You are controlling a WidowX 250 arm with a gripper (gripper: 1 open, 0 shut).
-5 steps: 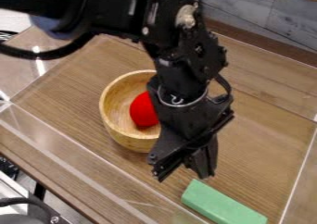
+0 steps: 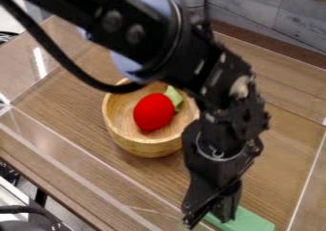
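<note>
The black gripper [image 2: 212, 216] is low at the bottom right, its fingertips at the near end of a pale green block [image 2: 250, 223]; whether anything is between them is hard to see, and it looks shut. The block lies on the wooden table, partly hidden by the gripper.
A wooden bowl [image 2: 128, 130] holding a red object [image 2: 154, 111] and a green item stands left of the arm. The table [image 2: 57, 115] is otherwise clear at left and right; its front edge runs along the lower left.
The gripper has moved down and rightward from over the bowl's front to the green block, now covering part of it.
</note>
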